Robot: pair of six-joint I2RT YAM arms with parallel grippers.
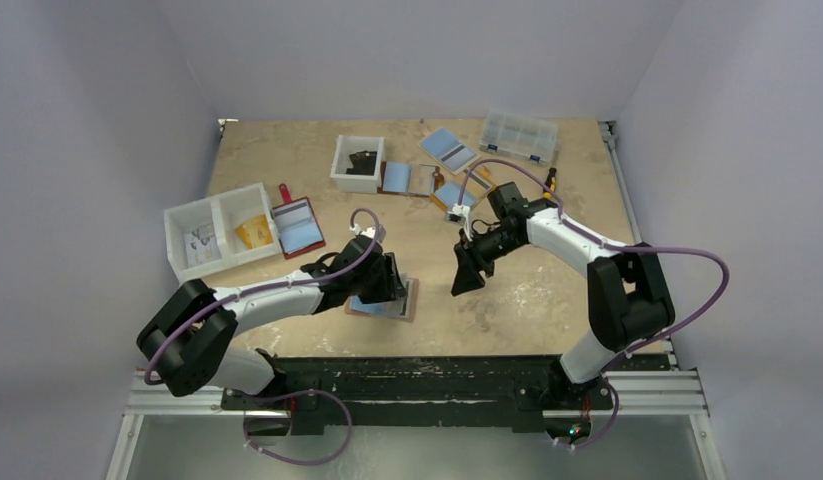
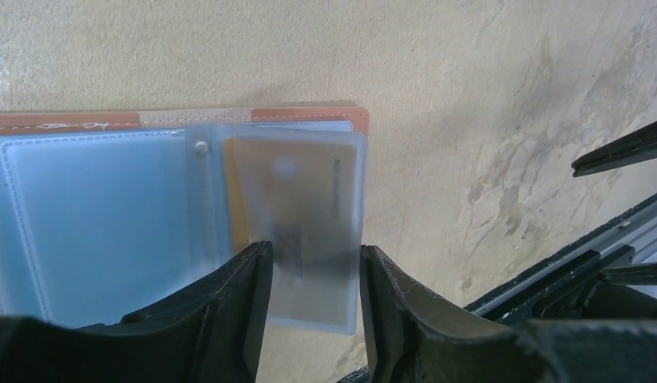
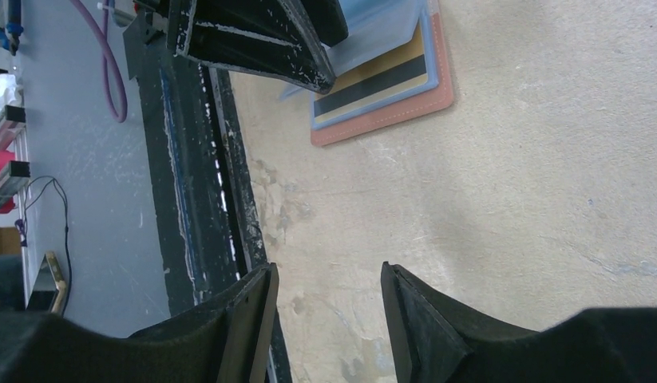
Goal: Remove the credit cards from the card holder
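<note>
The card holder (image 2: pixel 85 207) lies open near the table's front edge, with pale blue pages, a pink border and a clear plastic sleeve (image 2: pixel 301 199) over a gold card with a dark stripe (image 3: pixel 373 84). My left gripper is over the sleeve, part open, its fingertips either side of the sleeve's lower right part; whether anything is held cannot be told. My right gripper hangs part open over bare table to the right of the holder, with nothing between its fingers.
Behind stand white bins (image 1: pixel 197 215), a white box (image 1: pixel 342 180), more card holders (image 1: pixel 447 145) and a clear organiser (image 1: pixel 517 135). The middle and front right of the table are bare.
</note>
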